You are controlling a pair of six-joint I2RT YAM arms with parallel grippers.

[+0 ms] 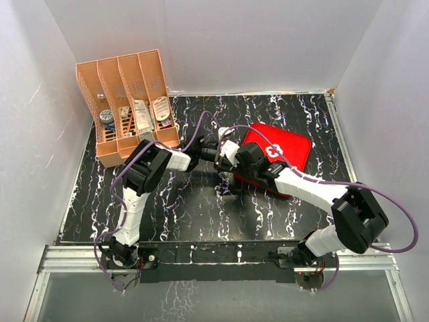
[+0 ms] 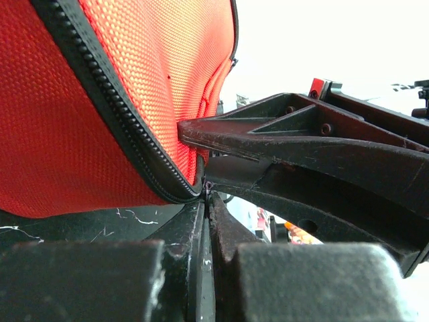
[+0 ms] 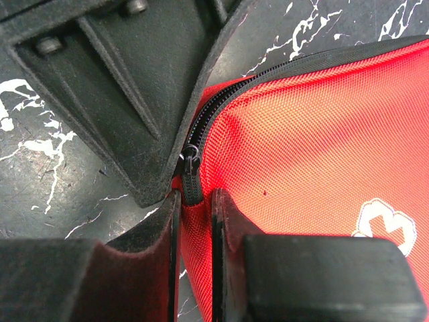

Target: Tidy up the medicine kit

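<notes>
A red fabric bag [image 1: 293, 142] with a black zipper and a white emblem [image 1: 273, 150] lies right of the middle of the table. At its near-left corner both grippers meet. My left gripper is shut, its tips right at the zipper's corner; whether something thin is pinched there cannot be made out. In the right wrist view, the fingers of my right gripper stand part way apart, one on each side of the bag's edge. Between them show red cloth and the end of the black zipper. The bag's inside is hidden.
An orange divided organizer [image 1: 107, 149] stands at the back left, holding a round tin [image 1: 106, 117], a white packet [image 1: 142, 115] and other small items. The black marbled tabletop in front is clear. Pale walls enclose the table at the back and sides.
</notes>
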